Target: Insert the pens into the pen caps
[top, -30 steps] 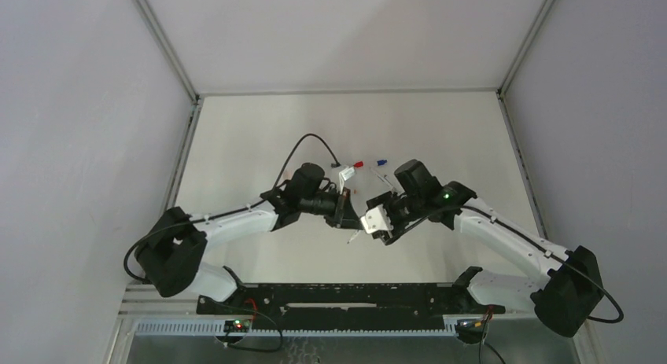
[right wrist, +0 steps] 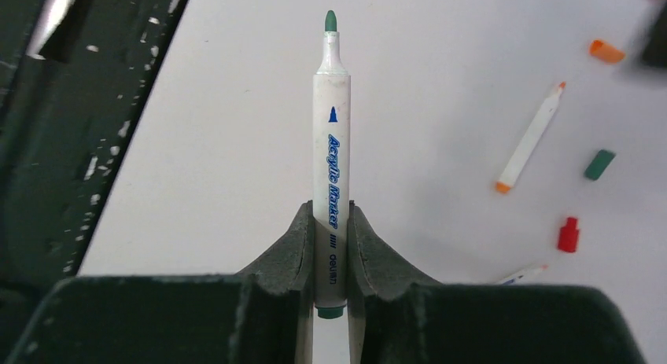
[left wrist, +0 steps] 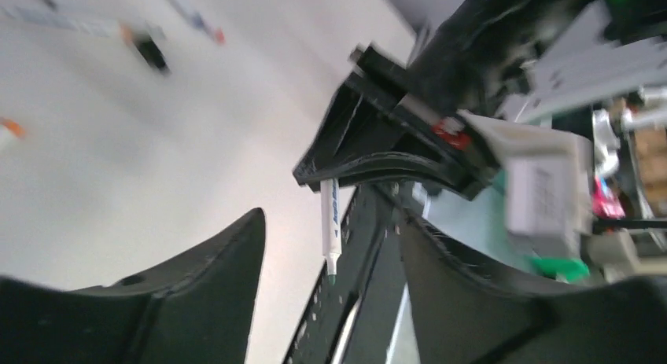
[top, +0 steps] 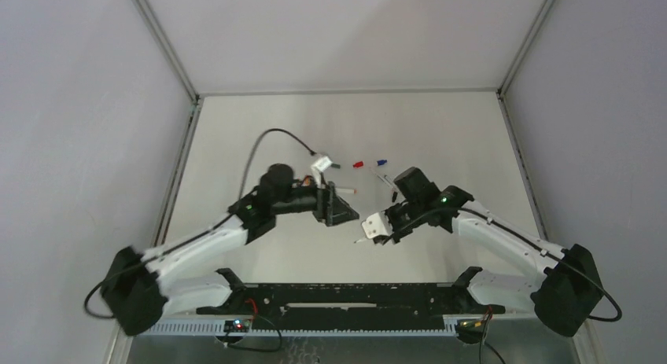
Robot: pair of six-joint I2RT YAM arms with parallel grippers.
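My right gripper is shut on a white acrylic marker (right wrist: 332,175) with an uncovered green tip. In the left wrist view that marker (left wrist: 329,218) points down from the right gripper. My left gripper is open, nothing between its fingers, apart from the marker in the top view. Loose on the table lie a green cap (right wrist: 599,164), a red cap (right wrist: 569,234), an orange cap (right wrist: 606,51), a blue cap (top: 381,162) and an orange-tipped pen (right wrist: 531,137). More pens lie behind the right arm.
The white table (top: 252,128) has free room at the back and sides. A dark rail (top: 346,295) runs along the front edge. Both arms are close together over the middle.
My left gripper has drawn back from the right one toward the left. The right arm has shifted slightly, still holding the marker.
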